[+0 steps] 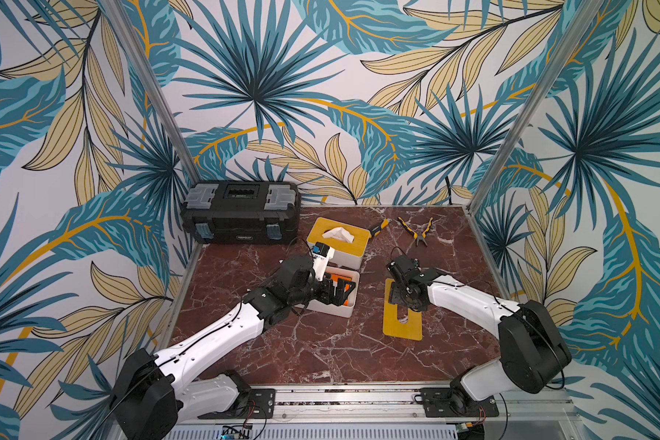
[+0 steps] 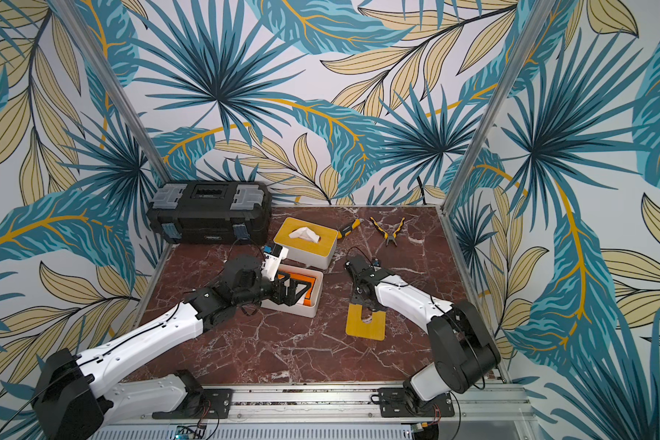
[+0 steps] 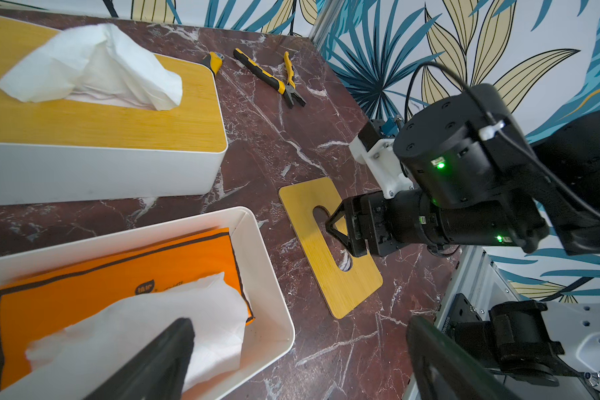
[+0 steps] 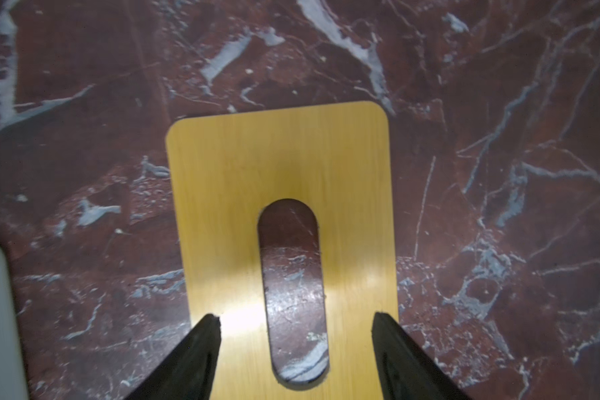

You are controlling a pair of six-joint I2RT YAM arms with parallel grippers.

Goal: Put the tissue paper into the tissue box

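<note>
An orange tissue pack [image 3: 113, 273] with white tissue [image 3: 173, 320] on top lies inside the open white box [image 3: 273, 293]. My left gripper [image 1: 344, 290] is over that box, open, its blurred fingers [image 3: 160, 360] wide apart with nothing seen between them. The yellow lid [image 4: 213, 220] with a long slot lies flat on the table, right of the box. Above the lid hovers my right gripper, open, its fingertips [image 4: 203, 340] apart over the two sides of the slot; whether they touch the lid is unclear.
Behind the open box stands a second tissue box [image 1: 348, 256] with a yellow lid and tissue showing. A black toolbox [image 1: 242, 212] is at the back left. A yellow-black tool [image 1: 379, 227] and pliers [image 1: 418, 231] lie at the back. The front of the table is clear.
</note>
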